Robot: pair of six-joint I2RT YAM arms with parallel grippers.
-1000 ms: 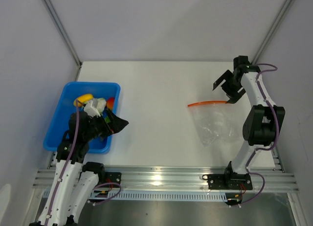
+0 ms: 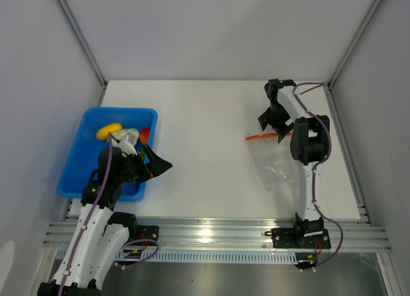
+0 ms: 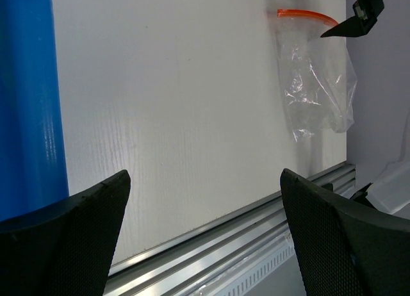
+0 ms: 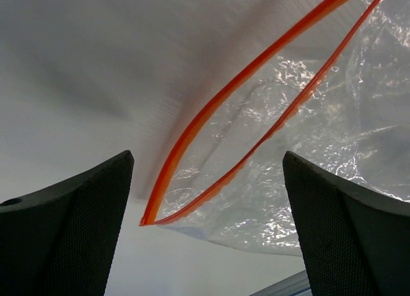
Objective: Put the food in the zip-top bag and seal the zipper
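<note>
A clear zip top bag [image 2: 273, 164] with an orange zipper edge [image 2: 259, 136] lies flat on the right part of the table. Up close in the right wrist view, its orange lips [image 4: 211, 107] stand apart, joined at the corner between my fingers. My right gripper [image 2: 270, 129] is over that edge, its fingers spread and gripping nothing. At the tray's right side hovers my left gripper [image 2: 157, 163], also open and empty. Food lies in the blue tray [image 2: 70, 158]: a yellow piece [image 2: 109, 130] and a red-orange one [image 2: 145, 135] show, while the left arm hides others.
Bare white table [image 2: 202, 148] spans the space between tray and bag. A metal rail [image 2: 211, 229] borders the front, and grey walls [image 2: 371, 116] close in the sides and back.
My right gripper has moved left and lower over the bag's zipper edge. The left gripper has shifted slightly right.
</note>
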